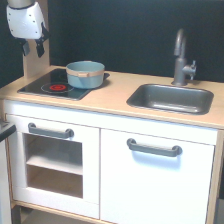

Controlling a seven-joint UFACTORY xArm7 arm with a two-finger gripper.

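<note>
At the upper left hangs my white gripper (33, 50), pointing down with its dark fingers apart and nothing visible between them. It is left of the blue-grey pot (85, 77) and higher than it, clear of the counter. That pot sits upright at the right part of the black stovetop (43, 86); its inside is mostly hidden from this angle.
A metal sink (172, 97) with a grey faucet (181, 62) is set into the wooden counter (118, 90) at right. Bare counter lies between pot and sink. Below are a windowed door (86, 165) and a plain white door (150, 185).
</note>
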